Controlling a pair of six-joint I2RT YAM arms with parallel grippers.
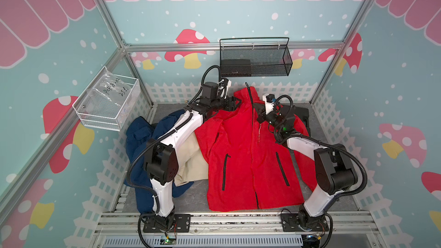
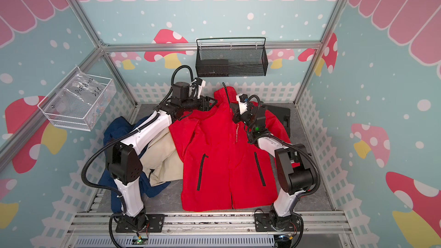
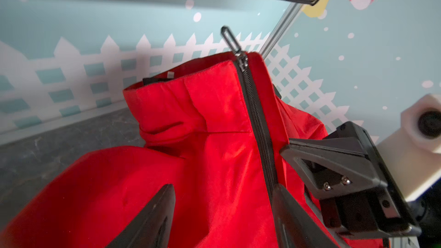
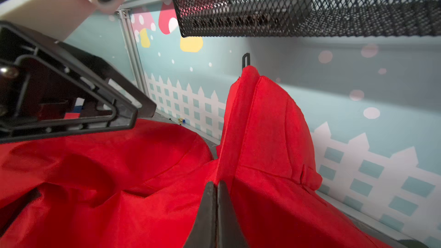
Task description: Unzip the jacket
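The red jacket (image 1: 234,165) lies front up with its collar raised at the far end. In the left wrist view the zipper pull (image 3: 230,40) sticks up at the collar top, and black zipper tape (image 3: 257,114) runs down from it, closed where it shows. My left gripper is open in front of the collar, its right finger overlapping the tape and nothing held. My right gripper is shut at the jacket's front flap (image 4: 238,124); the red ridge runs into its fingertips, pinched thinly. The tape's lower part is hidden.
Blue cloth (image 1: 137,147) and beige cloth (image 1: 190,160) lie left of the jacket. A black mesh basket (image 1: 255,59) hangs on the back wall above the collar, and a white basket (image 1: 108,103) on the left wall. A black flat object (image 1: 301,114) lies right.
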